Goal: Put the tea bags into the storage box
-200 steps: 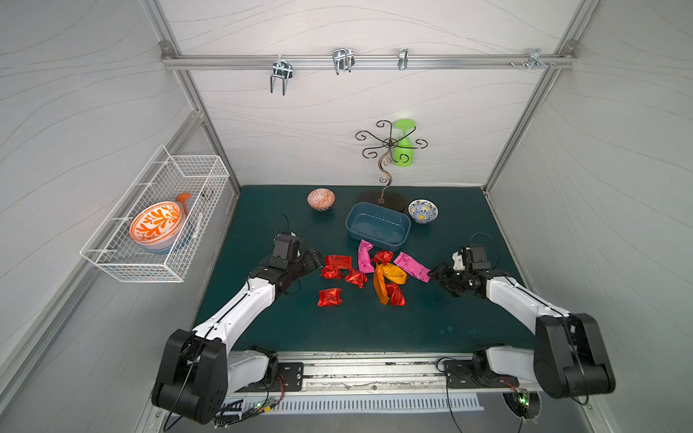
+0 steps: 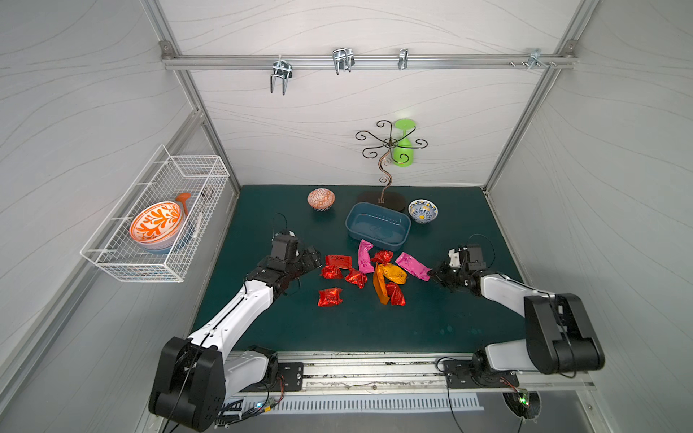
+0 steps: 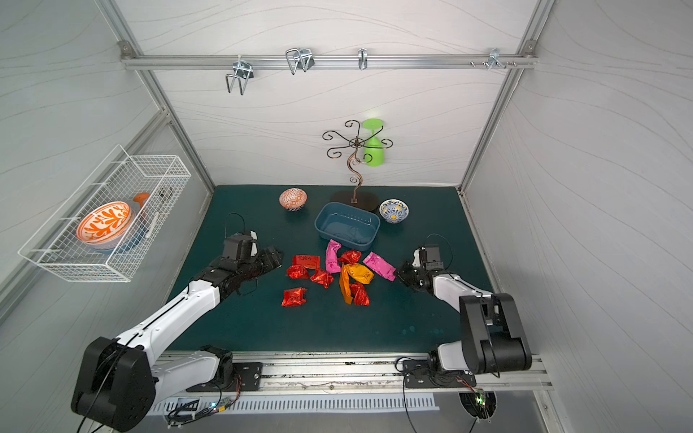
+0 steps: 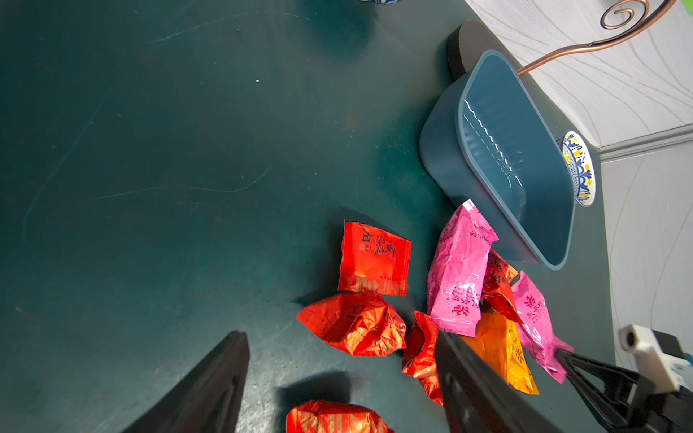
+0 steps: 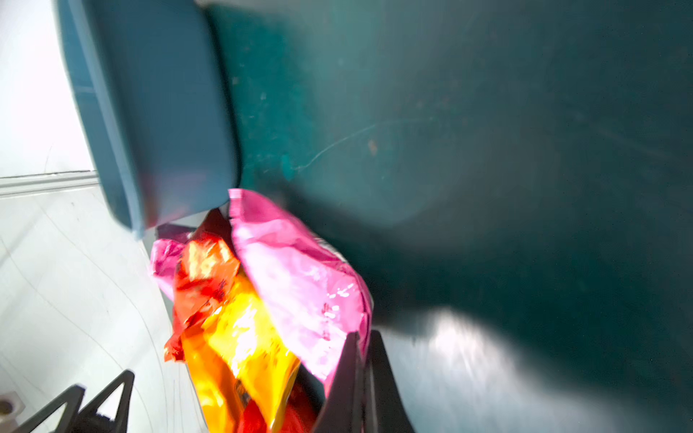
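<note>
My right gripper is shut on the near end of a pink tea bag (image 5: 306,281), whose far end points toward the box. In the top left view that bag lies right of the pile. The blue storage box (image 2: 349,216) looks empty and stands behind the bags. A second pink bag (image 4: 463,267) lies against its front. Orange packets (image 2: 393,272) and several red bags (image 2: 356,278) lie between the arms. My left gripper is open above red bags (image 4: 361,324), its fingers (image 4: 216,375) apart with nothing gripped.
Behind the box is a metal stand (image 2: 382,195) with a green glass hanging from it. A patterned bowl (image 2: 321,199) sits behind left, a blue-white bowl (image 2: 423,210) behind right. The front of the table is clear.
</note>
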